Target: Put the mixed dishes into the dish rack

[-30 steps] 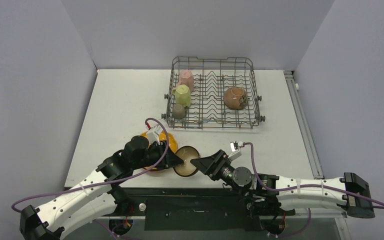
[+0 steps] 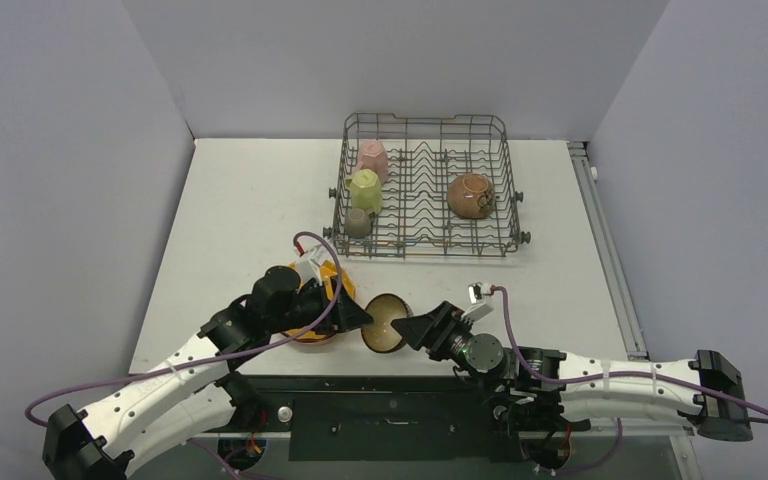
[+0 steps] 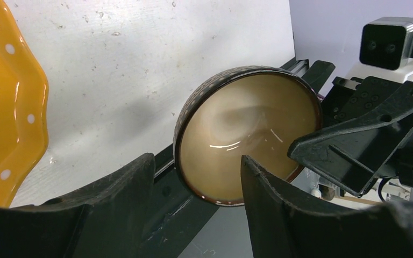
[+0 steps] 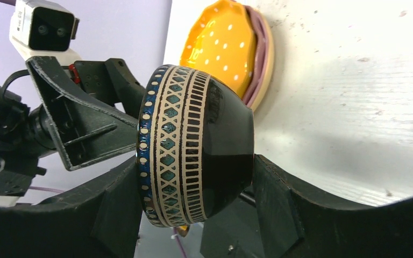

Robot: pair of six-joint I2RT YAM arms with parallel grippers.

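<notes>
A dark bowl with a patterned band (image 4: 180, 145) and a tan inside (image 3: 247, 134) is tipped on its side between my two grippers, above the counter's front edge. My right gripper has its fingers against both sides of the bowl, shut on it. My left gripper stands open around the near part of the rim, with a gap between its outer finger and the bowl wall. Under the left arm sits a yellow-orange dotted dish (image 4: 220, 45) on stacked plates (image 4: 262, 59). At the back stands the wire dish rack (image 2: 425, 247).
In the rack's left side are a pink cup (image 2: 372, 158), a green cup (image 2: 364, 190) and a grey cup (image 2: 357, 224). A brown mug (image 2: 471, 196) sits at its right. The rack's middle is empty, and bare counter (image 2: 560, 290) lies to the right.
The bowl and my right gripper have shifted a little to the right together. My left gripper has moved only slightly, and less of its fingertips overlaps the bowl. The rack is unchanged.
</notes>
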